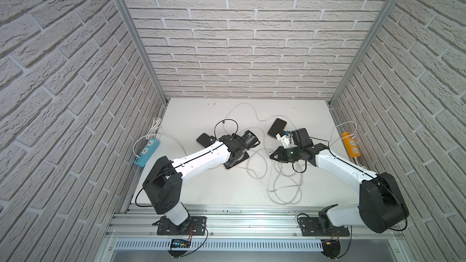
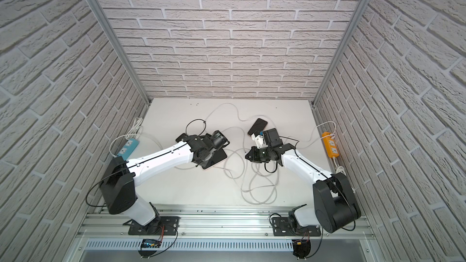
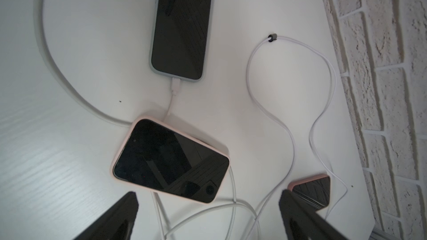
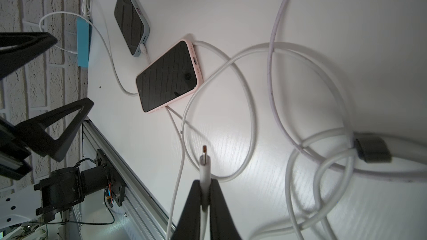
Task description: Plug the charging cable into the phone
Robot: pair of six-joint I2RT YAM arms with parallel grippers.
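Note:
A white charging cable [image 4: 204, 171] points its bare metal tip upward from my right gripper, whose fingers are shut around it just below the plug. Flat on the table lies a pink-cased phone, screen up; the right wrist view shows the same phone [image 4: 168, 78] up and left of the plug, well apart from it. The port in its near short edge faces the plug's side of the table. My left gripper stands open above the table close to that phone, its fingers wide apart and nothing between them.
A blue-cased phone [image 3: 182, 26] has a cable in its end. Another pink phone [image 1: 277, 127] lies at the back right. Loose cable loops [image 4: 329, 155] cover the table's middle and right. Blue [image 1: 147, 152] and orange [image 1: 351, 144] power strips stand at the sides.

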